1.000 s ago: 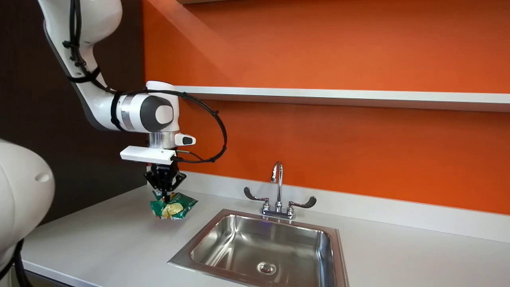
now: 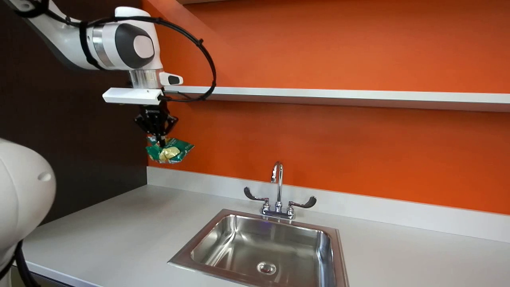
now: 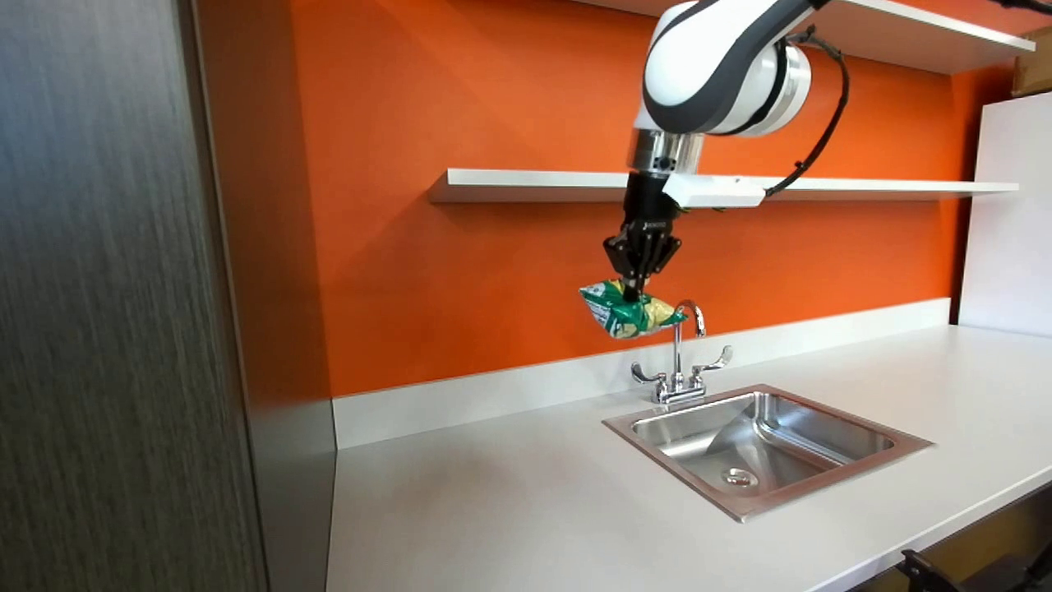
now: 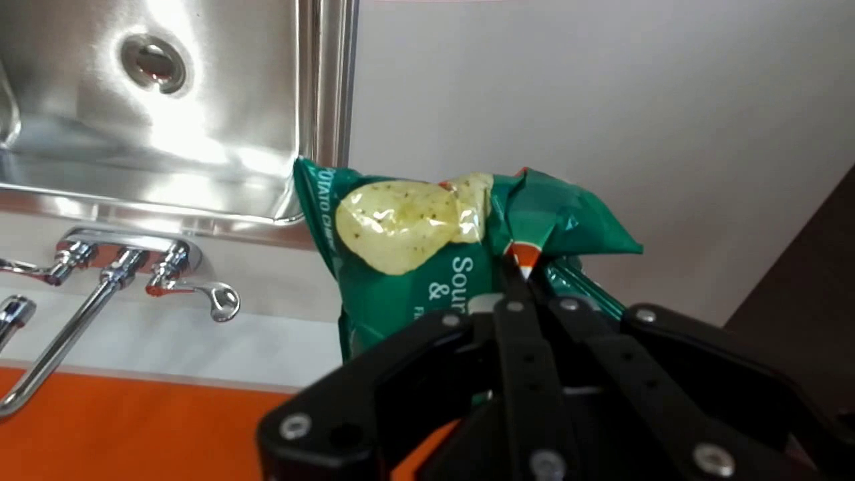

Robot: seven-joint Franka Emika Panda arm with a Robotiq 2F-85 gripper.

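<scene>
A green bag of potato chips (image 2: 169,151) hangs in the air above the left part of the counter. My gripper (image 2: 162,142) points down and is shut on the bag, pinching its film. In the wrist view the bag (image 4: 401,240) is creased where the gripper grips it, with its printed side and yellow chip picture facing the camera. From the second exterior view, the bag (image 3: 631,311) is held well clear of the counter, and the gripper (image 3: 633,293) meets it near its middle.
A steel sink (image 2: 342,258) is set into the grey counter (image 2: 119,229), with a chrome faucet (image 2: 278,191) behind it. Above runs a white wall shelf (image 2: 334,95), at about the height of my wrist. A dark panel (image 3: 108,296) closes off the left side. The counter's surface is bare.
My arm has risen and shifted slightly left, carrying the bag from just above the counter to high over it. The gripper has kept its hold on the bag.
</scene>
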